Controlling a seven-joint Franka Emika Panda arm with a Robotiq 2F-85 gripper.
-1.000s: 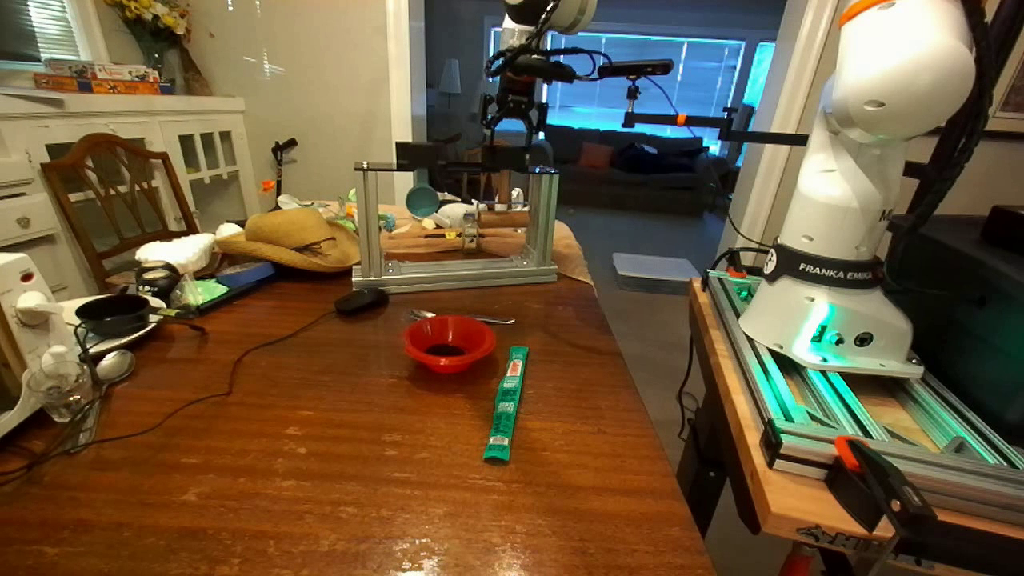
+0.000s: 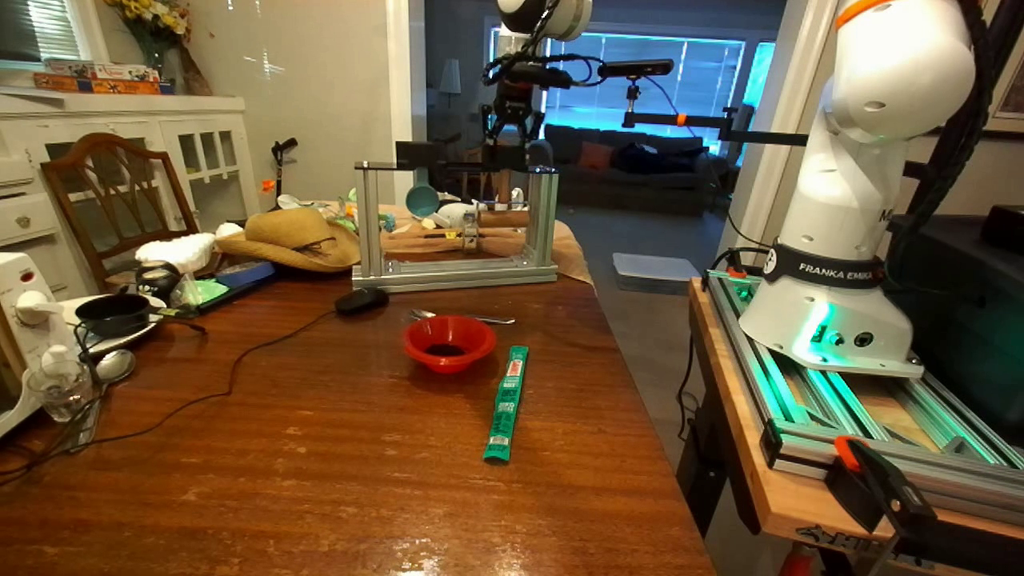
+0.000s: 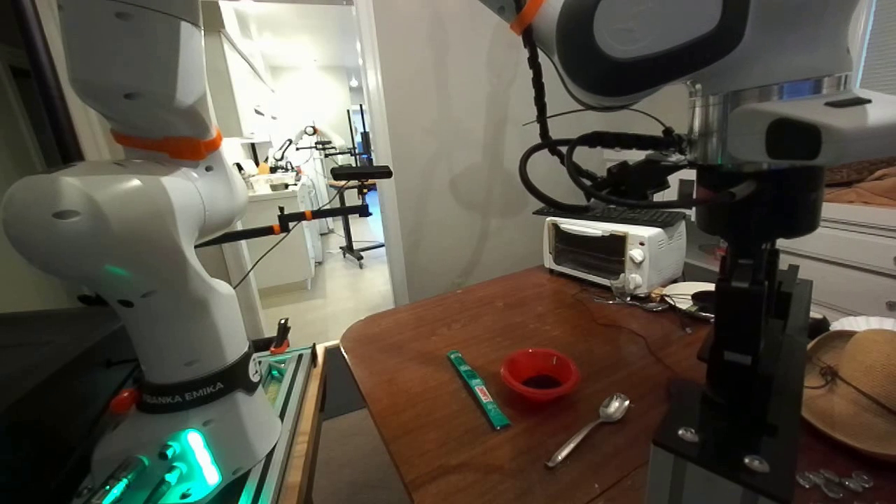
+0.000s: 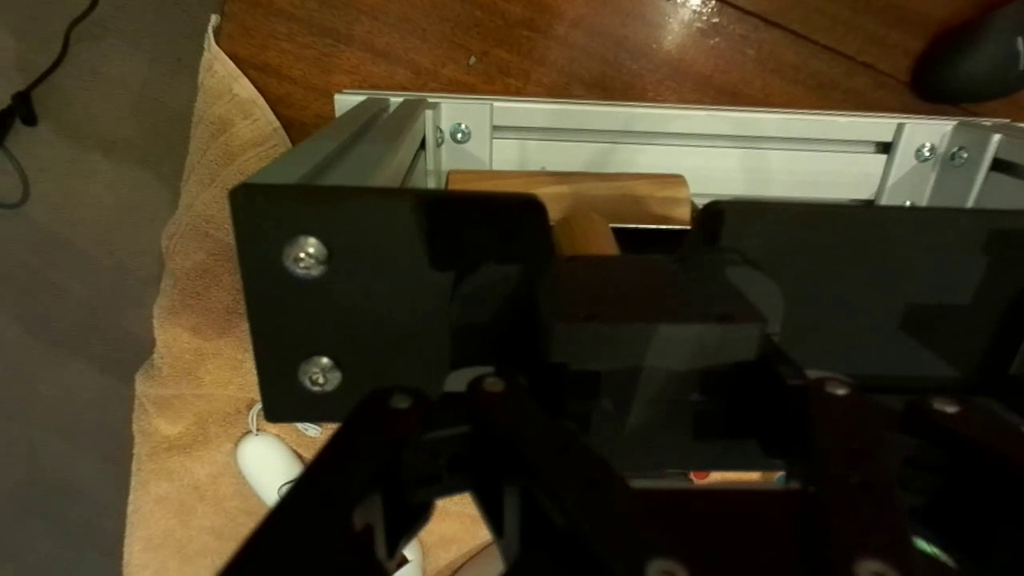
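In exterior view 1 my dark gripper points down over the right part of a metal-framed rack. Its fingers stand apart. The wrist view has my gripper around a dark block between the rack's black top plates; dark on dark hides whether the pads touch it. Below the plates lies a wooden cylinder with a handle. Exterior view 2 shows the gripper from the side, low over the plates. A teal cup hangs from the rack.
On the table are a red bowl, a green packet, a spoon and a black mouse. A straw hat lies beside the rack. The table's front part is clear.
My gripper has come down a little toward the rack's top, and its fingers look somewhat closer together. The table objects have not moved.
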